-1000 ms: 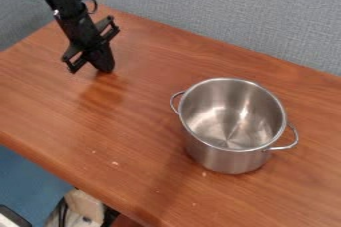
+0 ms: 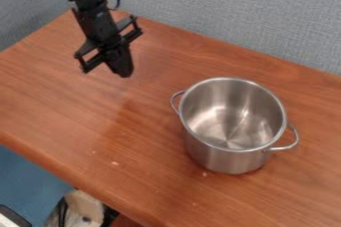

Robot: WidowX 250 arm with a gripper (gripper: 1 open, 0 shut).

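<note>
My black gripper hangs from the arm over the upper left part of the wooden table, pointing down, its fingertips close together with nothing visible between them. To its lower right stands a steel pot with two wire handles, upright, well apart from the gripper. Its interior looks empty.
The wooden table is clear around the gripper and to the left of the pot. A grey wall runs along the back. Blue floor and some dark items show beyond the near left edge.
The gripper has moved to the right and shifted slightly, from nearer the left side toward the middle. The pot has not moved.
</note>
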